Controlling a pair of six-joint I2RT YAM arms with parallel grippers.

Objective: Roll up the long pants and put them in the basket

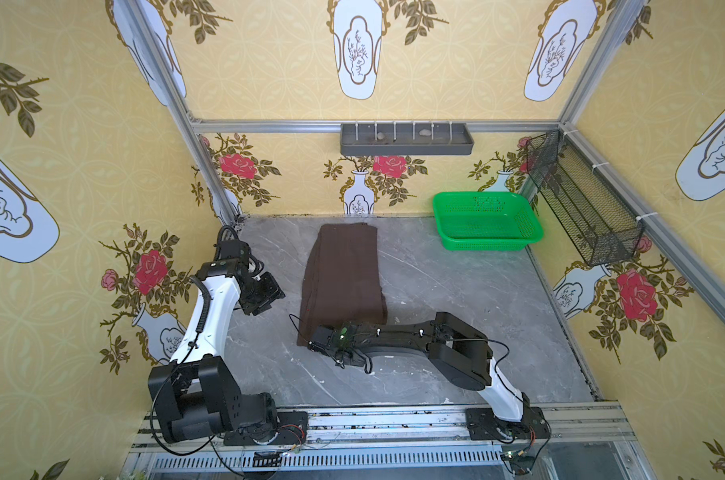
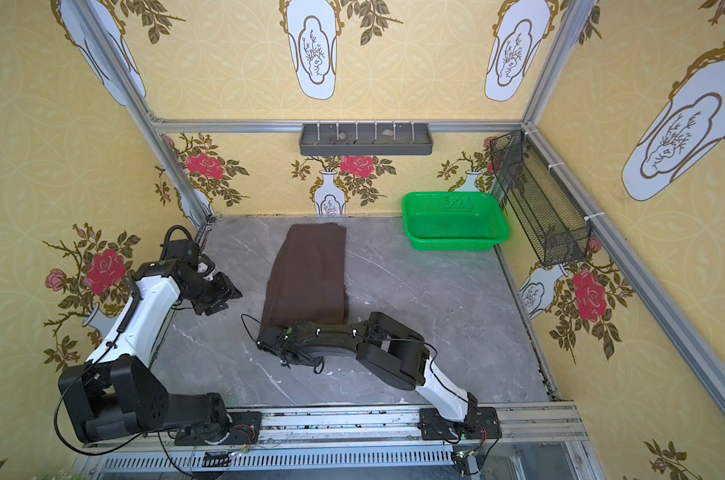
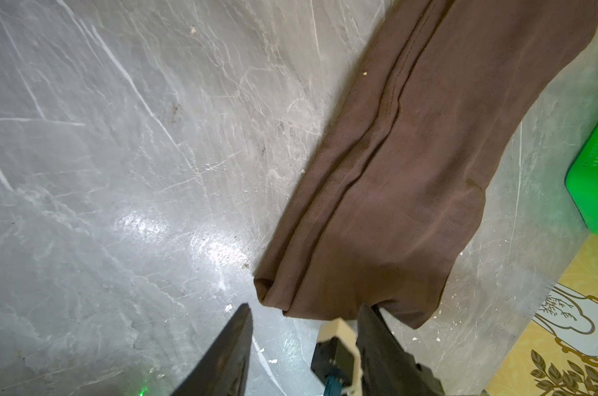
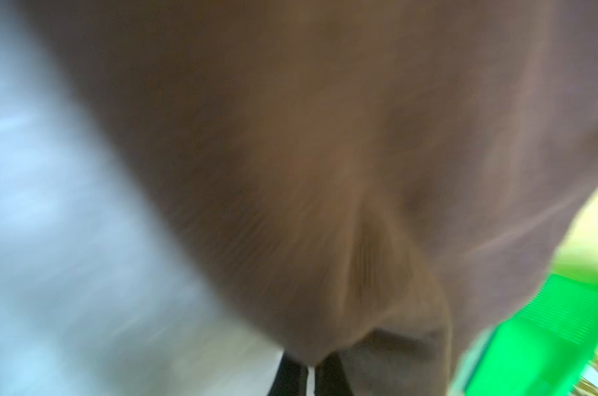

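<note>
The brown pants (image 1: 342, 276) lie folded into a long strip on the grey table, running from the back wall toward the front, with layered edges on the left side. At their near end my right gripper (image 1: 316, 342) is shut. In the right wrist view a fold of the pants (image 4: 325, 290) narrows to a point between the right gripper's (image 4: 310, 364) fingertips, and the cloth looks lifted and blurred. Left of the cloth, my left gripper (image 2: 228, 294) hangs clear of it. Its fingers (image 3: 231, 340) stand wide apart in the left wrist view, holding no cloth.
A green basket (image 1: 488, 242) stands at the back right. On the right wall hangs a black wire rack (image 1: 586, 208), and a grey tray (image 1: 406, 148) is fixed to the back wall. The table (image 1: 458, 296) is bare left of the pants.
</note>
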